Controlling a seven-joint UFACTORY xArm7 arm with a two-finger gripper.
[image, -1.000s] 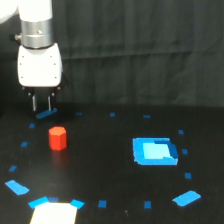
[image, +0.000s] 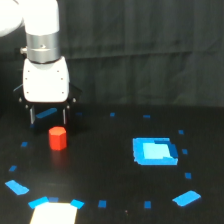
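Note:
A small red block (image: 58, 138) stands on the black table toward the left. My gripper (image: 48, 117), a white hand with dark fingers, is above and slightly behind the block, a little to its left in the view. Its fingers are spread apart, and nothing shows between them. The fingertips are hard to make out against the dark background; no contact with the block can be seen. On the right of the table lies a blue square (image: 154, 151) with a pale centre.
Small blue tape marks (image: 102, 204) dot the table, with longer blue strips (image: 186, 198) near the corners. A pale square (image: 54, 213) is at the front edge. Between the red block and the blue square, the table is clear. A dark curtain (image: 140, 55) hangs behind.
My gripper has moved right and nearer the red block, and its fingers are wider apart than before. The block and the blue square have stayed in place.

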